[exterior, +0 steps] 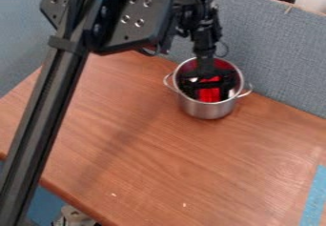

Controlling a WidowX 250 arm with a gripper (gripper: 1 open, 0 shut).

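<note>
A steel pot (205, 107) with two side handles and a red interior or contents stands on the wooden table (152, 163) near the grey back panel. My black gripper (208, 83) is lowered into the pot, its fingers shut on something; a red object (209, 93) shows at the fingers, partly hidden by them.
The grey padded wall (274, 49) runs behind the pot. A blue strip (314, 196) lies at the lower right. The front and middle of the table are clear.
</note>
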